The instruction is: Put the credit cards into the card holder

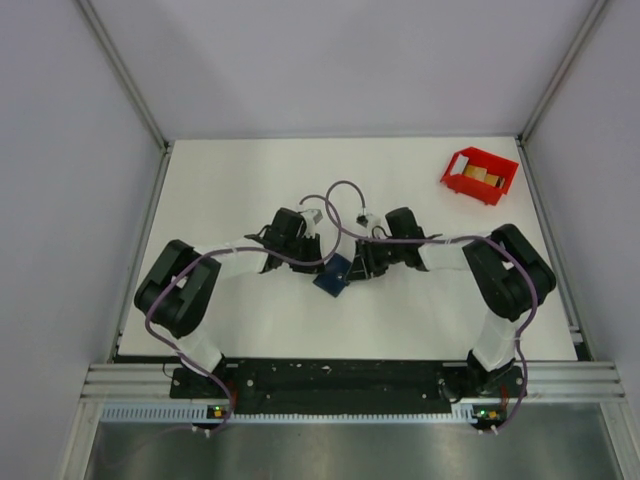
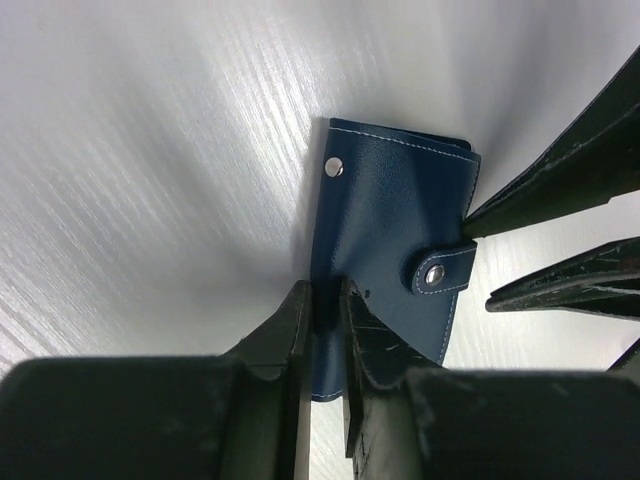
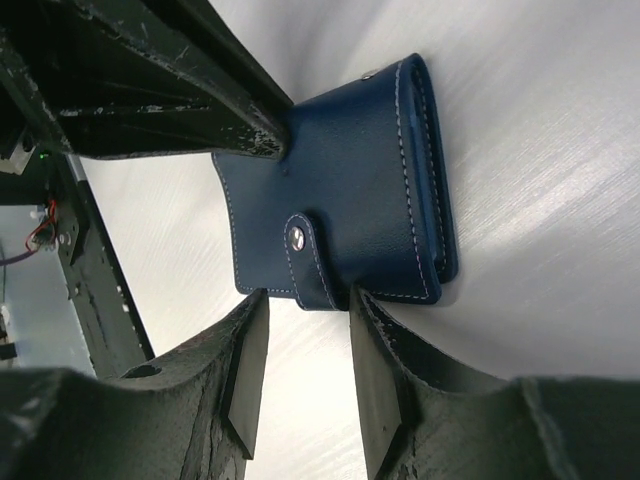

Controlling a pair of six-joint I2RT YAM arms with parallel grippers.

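Note:
A dark blue leather card holder [image 1: 332,285] with white stitching and a snap tab lies on the white table between both grippers. My left gripper is at its long edge, fingertips close together over the leather; whether anything is between them is unclear. My right gripper reaches in at the snap tab [image 3: 305,250], its fingertips apart, one near the tab. In the right wrist view, my left gripper's dark fingertip presses against the top of the holder. No cards are clearly visible.
A red bin [image 1: 478,195] holding cards or small items stands at the back right. The table's back and sides are mostly clear. Its front edge lies well in front of the holder.

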